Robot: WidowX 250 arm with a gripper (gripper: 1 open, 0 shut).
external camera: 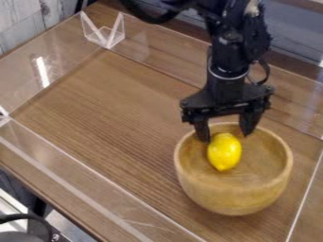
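Note:
My gripper (221, 121) reaches down from the top of the view, its black open fingers over the back rim of a tan round bowl (240, 194). A yellow oval object (225, 154) lies in the bowl, toward its back left, just below the gripper.
A wooden table (94, 123) fills most of the view, with clear room on the left. A small white wire-like object (104, 33) stands at the back left. A grey ledge runs along the back right.

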